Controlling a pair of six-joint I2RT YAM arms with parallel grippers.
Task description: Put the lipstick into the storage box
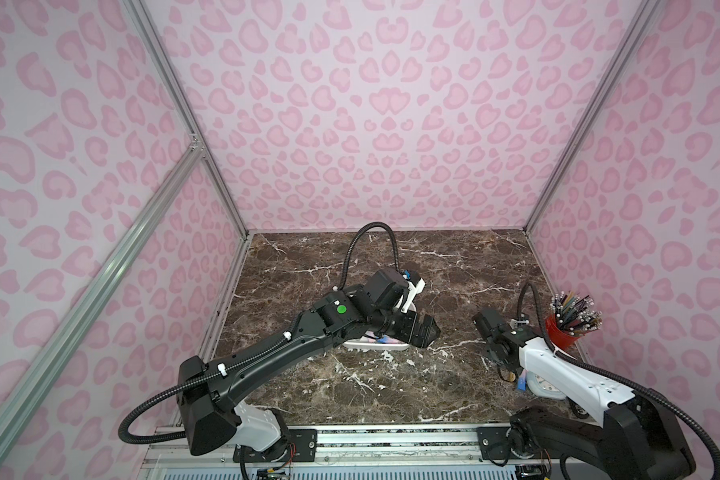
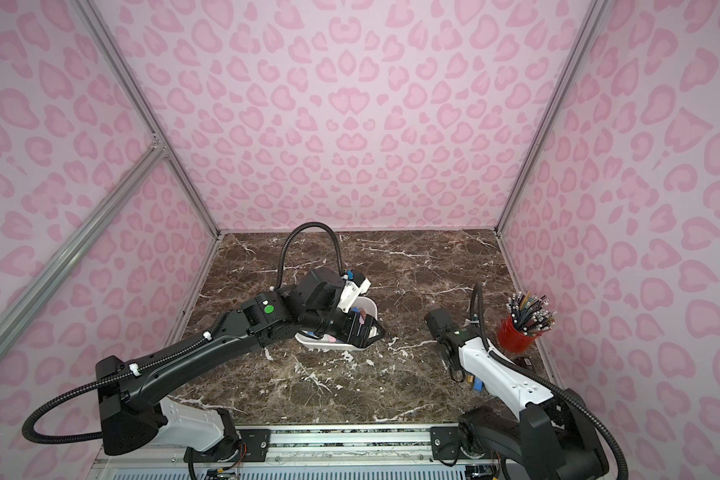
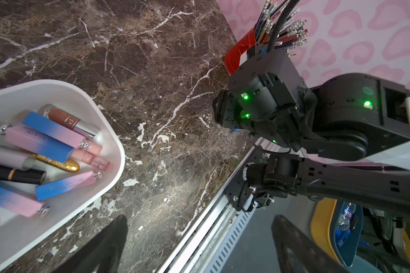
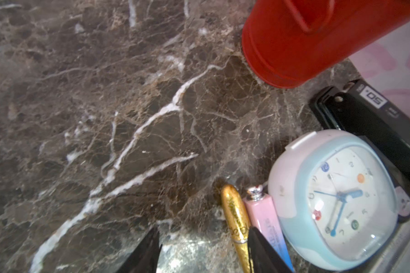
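The white storage box holds several lipsticks; my left gripper is above its right end, open with nothing between its fingers. My right gripper is over the right side of the table, partly open, with nothing seen held. Just beyond its fingertips in the right wrist view lie a gold lipstick and a pink-and-blue lipstick, side by side against the clock.
An alarm clock, a black stapler-like object and a red cup of pens crowd the right edge. The table is clear at the back.
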